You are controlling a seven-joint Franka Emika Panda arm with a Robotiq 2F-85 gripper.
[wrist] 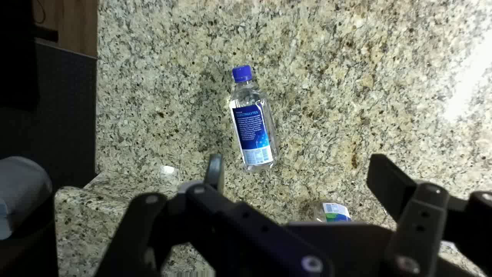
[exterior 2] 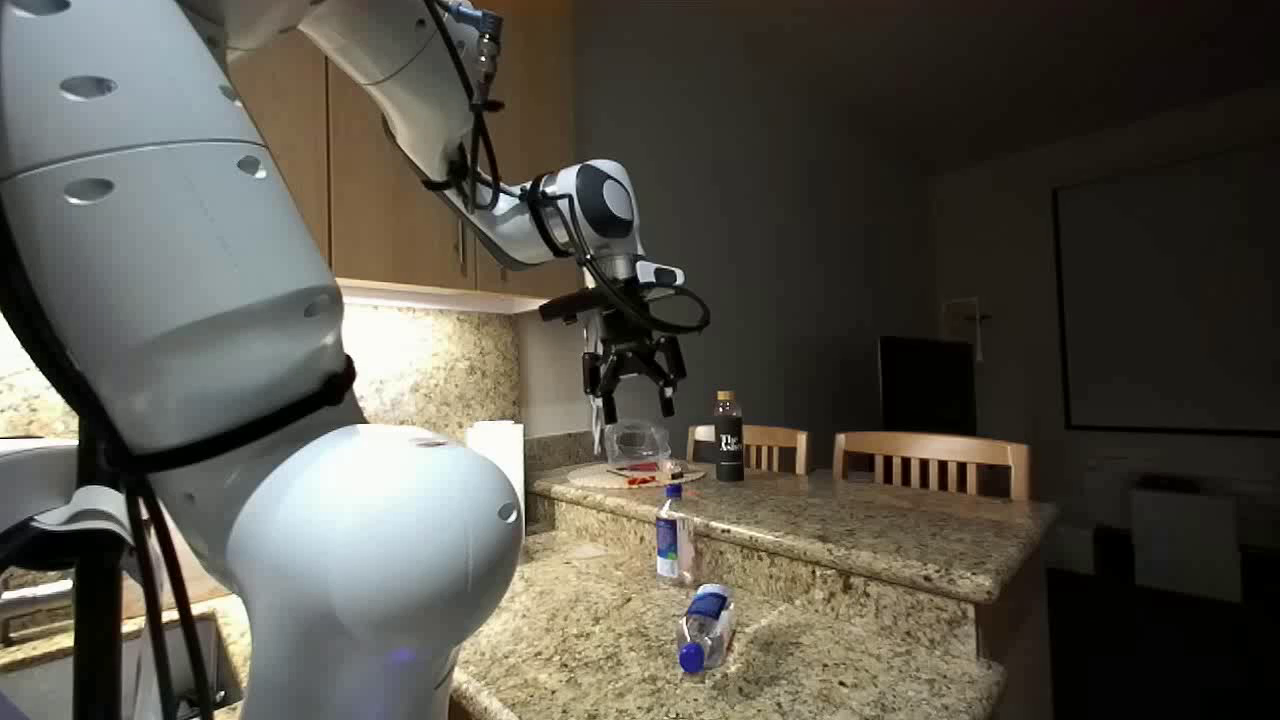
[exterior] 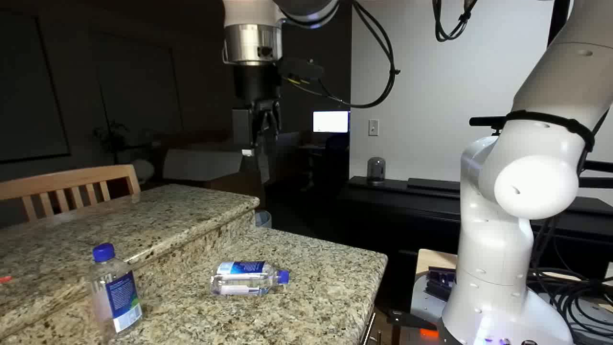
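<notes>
A clear water bottle (wrist: 252, 127) with a blue cap and blue label lies on its side on the lower granite counter (exterior: 322, 258). A second, similar bottle (exterior: 117, 296) stands upright near the raised ledge; in the wrist view only its lower part (wrist: 335, 212) shows, the rest hidden behind my gripper. High above the counter hangs my gripper (exterior 2: 637, 408), pointing down, clear of both bottles. Its fingers are spread wide apart in the wrist view, with nothing held between them.
On the raised ledge (exterior 2: 864, 528) stand a dark bottle with a cork-coloured cap (exterior 2: 728, 442) and a round mat (exterior 2: 588, 478) with a clear container (exterior 2: 636, 442) on it. Wooden chairs (exterior 2: 930, 462) stand behind. Bare counter surrounds the lying bottle.
</notes>
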